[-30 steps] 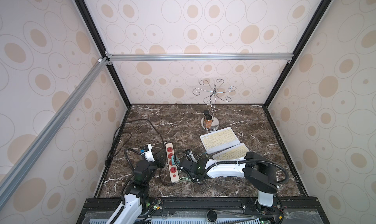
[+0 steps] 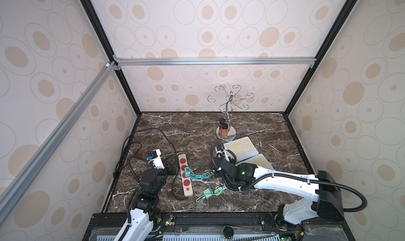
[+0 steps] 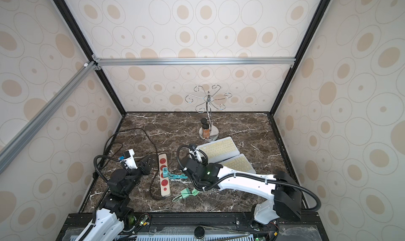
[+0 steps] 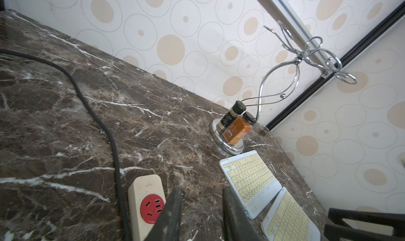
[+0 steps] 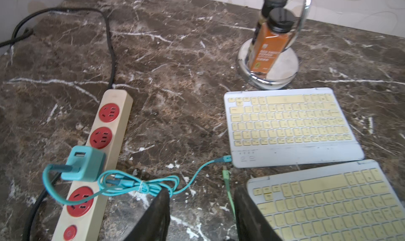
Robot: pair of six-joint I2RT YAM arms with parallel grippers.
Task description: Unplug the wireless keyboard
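Two white keyboards lie on the dark marbled table. A turquoise cable [image 5: 196, 173] runs from the turquoise adapter [image 5: 89, 160], seated in the power strip [image 5: 120, 127], to the left edge of the upper keyboard [image 5: 280, 148]. Beside the lower keyboard [image 5: 337, 198], a green cable's end [image 5: 226, 174] lies loose, apart from it. The green adapter [image 2: 208, 193] rests on the table right of the strip. My right gripper is open and empty above the table, near the keyboards. Left of the strip, my left gripper also stands open, nothing between its fingers.
Behind the keyboards stands a chrome rack [image 2: 230, 99] with two spice bottles [image 5: 265, 47] on its base. A black cord [image 4: 101, 123] loops from the strip toward the left wall. Much of the table's back is bare.
My right arm has swung right and away from the strip, uncovering the green adapter and turquoise cable and covering part of the keyboards. The left gripper has shifted slightly left and back.
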